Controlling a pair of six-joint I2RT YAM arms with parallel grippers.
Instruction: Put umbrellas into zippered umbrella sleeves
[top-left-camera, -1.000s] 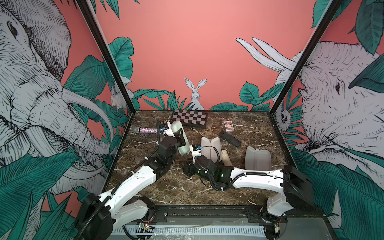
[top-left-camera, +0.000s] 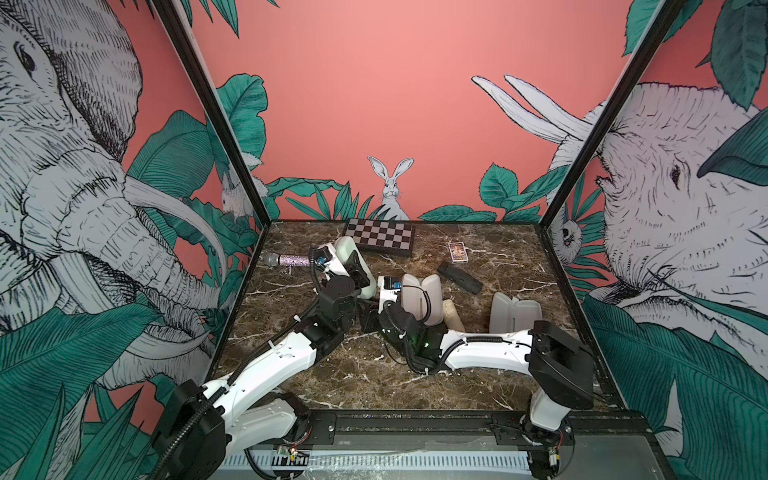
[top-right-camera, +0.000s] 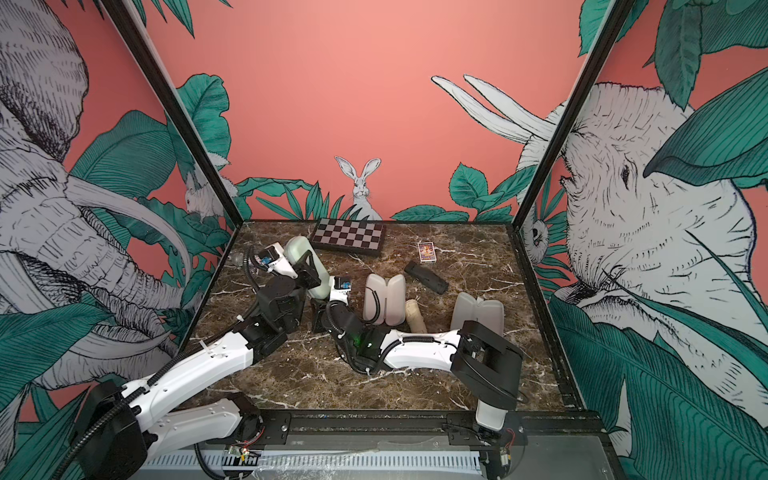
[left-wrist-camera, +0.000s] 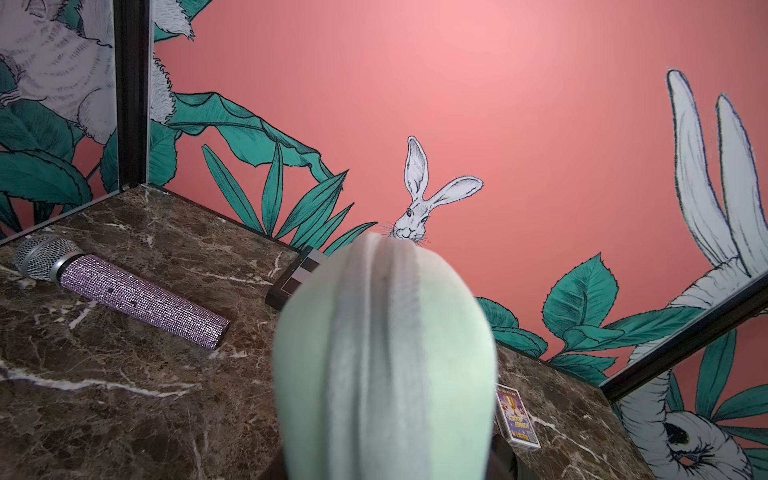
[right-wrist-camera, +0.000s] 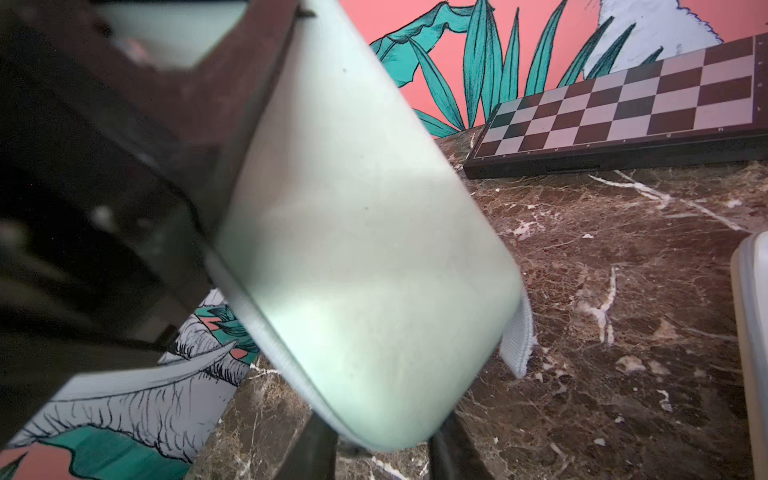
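A mint-green zippered sleeve (top-left-camera: 347, 253) is held upright-tilted by my left gripper (top-left-camera: 356, 273), which is shut on it; in the left wrist view its zip (left-wrist-camera: 376, 344) faces the camera. My right gripper is part open at the sleeve's lower end, where a zipper tape dangles; whether its fingers touch it is unclear. An open pale beige sleeve (top-right-camera: 385, 294) and an open grey one (top-right-camera: 480, 312) lie to the right, with a beige cylindrical item (top-right-camera: 414, 314) between them and a dark elongated item (top-right-camera: 426, 277) behind.
A chessboard (top-left-camera: 379, 234) lies at the back, a card box (top-left-camera: 457, 252) to its right. A glittery microphone (left-wrist-camera: 136, 296) lies at the left. Both arms crowd the middle-left of the marble table (top-left-camera: 352, 384).
My right gripper has moved left and up to the bottom of the mint sleeve. My left gripper with the sleeve has shifted slightly left.
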